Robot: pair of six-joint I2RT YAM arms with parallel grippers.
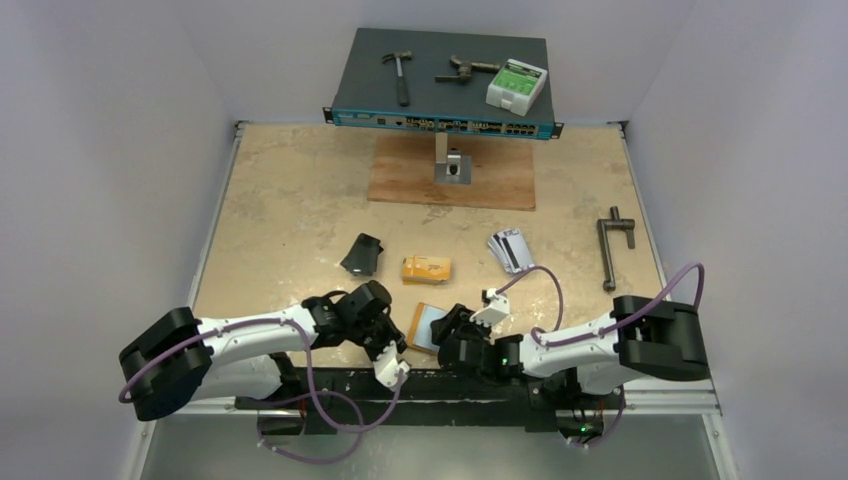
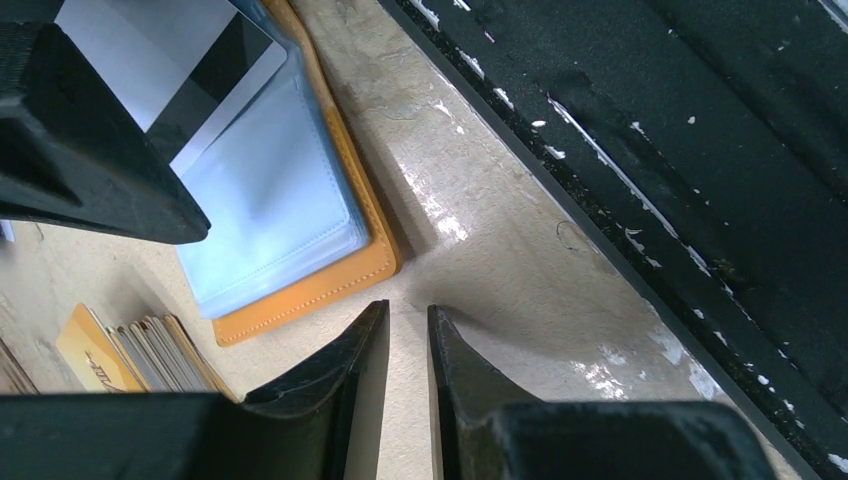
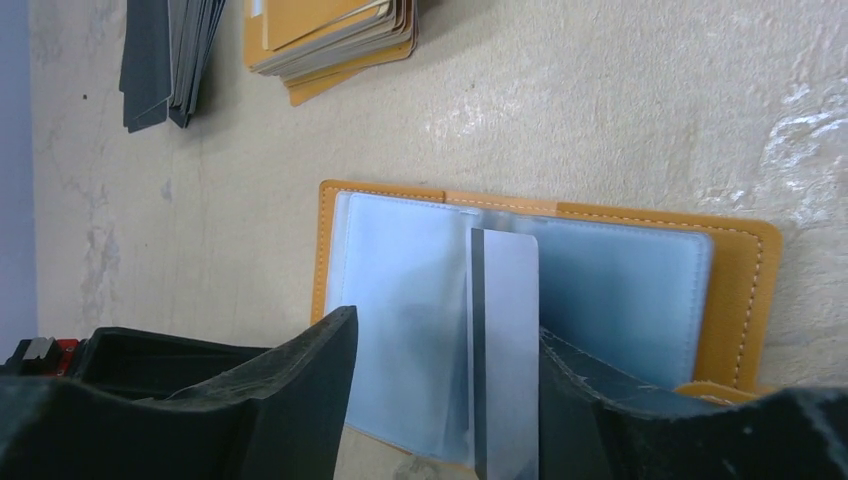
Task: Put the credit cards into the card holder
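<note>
The tan card holder (image 1: 413, 335) lies open near the table's front edge, with pale blue sleeves (image 3: 405, 290). In the right wrist view a white card (image 3: 508, 330) with a dark stripe lies over its middle. My right gripper is open above the holder, the card showing between its spread fingers. In the left wrist view, one black right finger (image 2: 90, 150) partly covers the striped card (image 2: 180, 60). My left gripper stands just off the holder's edge, its fingers a narrow gap apart with nothing between them.
Behind the holder lie a yellow card stack (image 1: 427, 270), a dark stack (image 1: 362, 255) and a white stack (image 1: 512, 250). A metal tool (image 1: 608, 250) rests at the right. The left side of the table is clear.
</note>
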